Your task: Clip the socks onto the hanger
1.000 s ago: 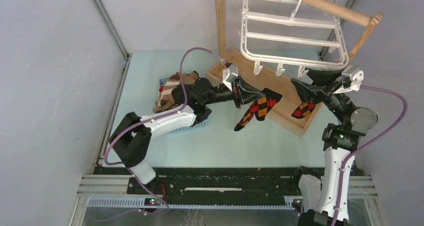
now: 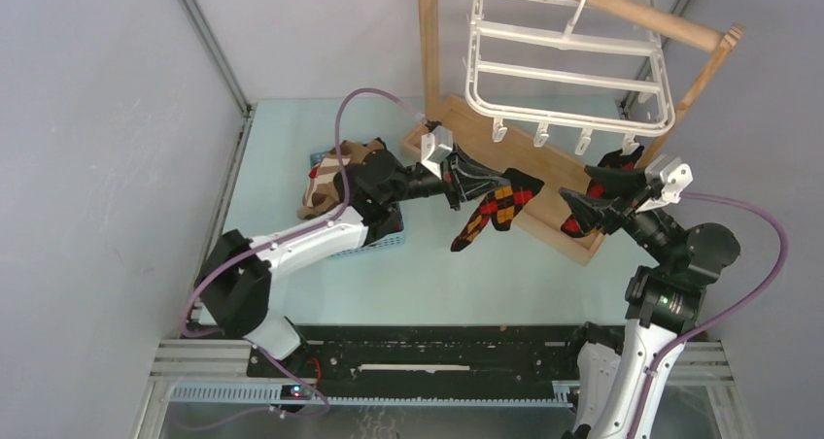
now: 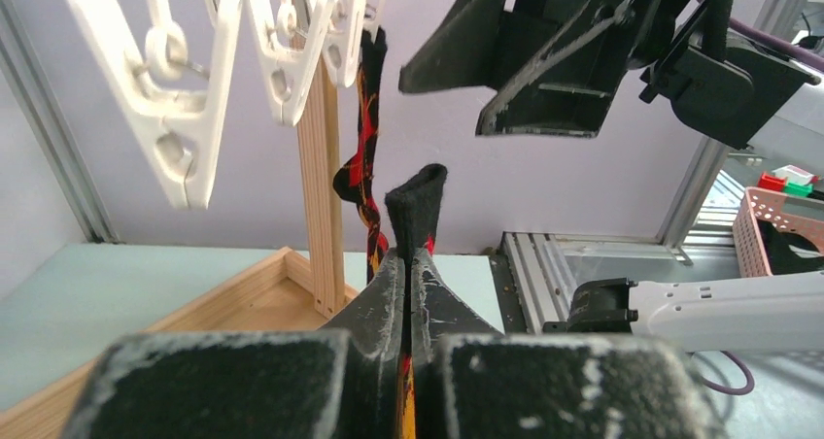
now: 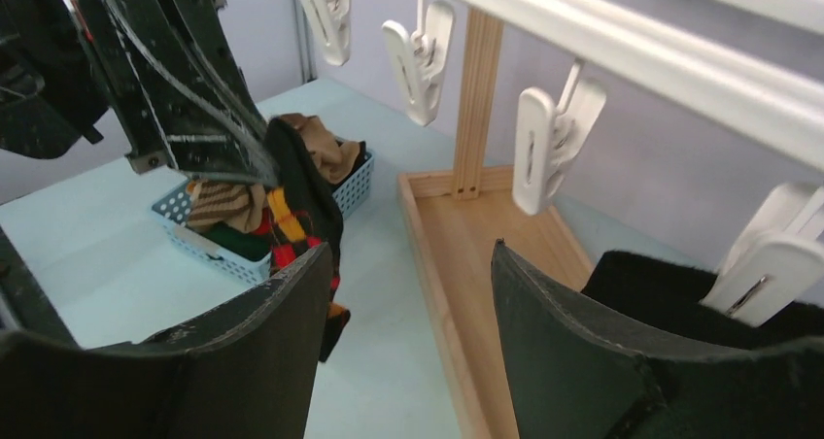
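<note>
A white hanger [image 2: 565,41] with clips [image 4: 555,143] hangs from a wooden bar. My left gripper is shut on a checked sock [image 2: 500,206], red, orange and black, which dangles below the hanger's left part. A similar sock hangs at the hanger's right end, up by a clip; in the right wrist view its black top [image 4: 646,284] is partly behind that clip. My right gripper [image 2: 585,196] stands open just below the hanger, near that hanging sock, with nothing seen between its fingers.
A wooden tray [image 4: 428,303] lies under the hanger. A blue basket of socks [image 4: 223,254] stands at the back left of the table, partly behind the left arm in the top view. The table's front middle [image 2: 466,293] is clear.
My right gripper has moved down and toward the front, uncovering more of the hanging sock. The left arm and its sock have shifted slightly left.
</note>
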